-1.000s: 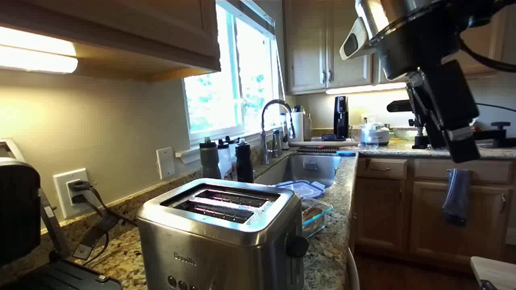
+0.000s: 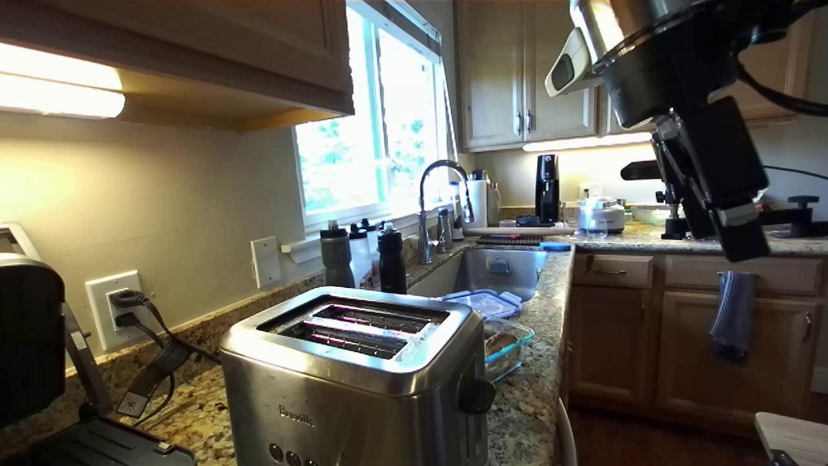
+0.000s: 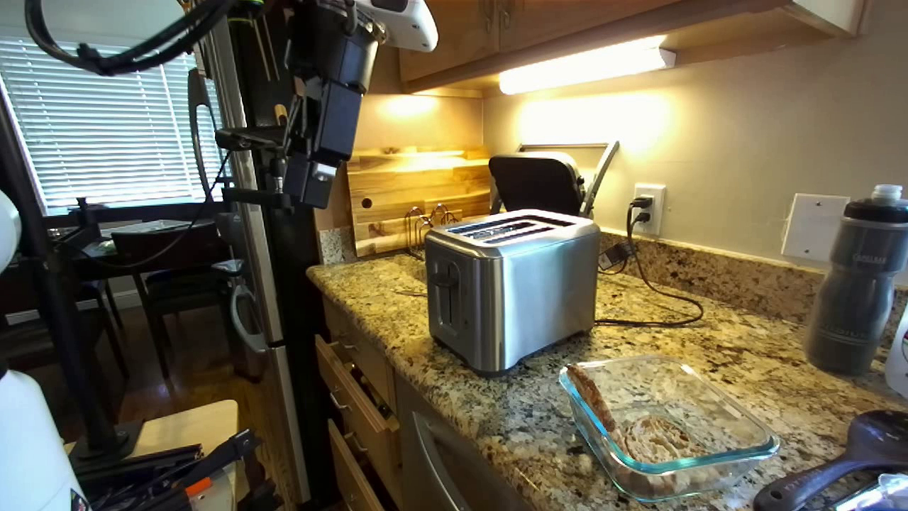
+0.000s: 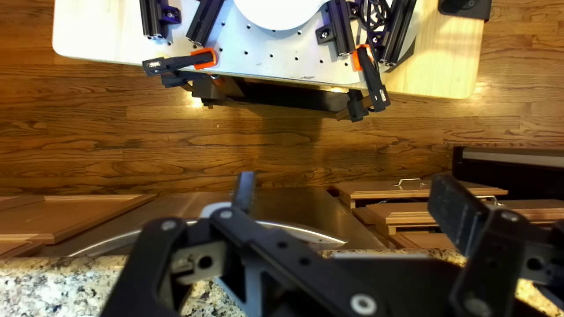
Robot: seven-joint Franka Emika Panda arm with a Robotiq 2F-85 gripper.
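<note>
My gripper stands open in the wrist view, its two dark fingertips wide apart with floor, drawers, the dishwasher's steel front and the counter's edge showing between them. In exterior view 2 the gripper hangs in the air at the counter's left end, higher than the toaster and apart from it. A silver two-slot toaster stands upright on the granite counter, no bread visible above its slots. Beside it, a clear glass dish holds bread: one brown piece leans on the dish wall, and a paler slice lies in the bottom.
A dark utensil lies right of the dish; a grey bottle stands near the wall. The toaster's cord crosses the rear counter. Drawers below stand partly pulled out. A sink lies beyond the dish.
</note>
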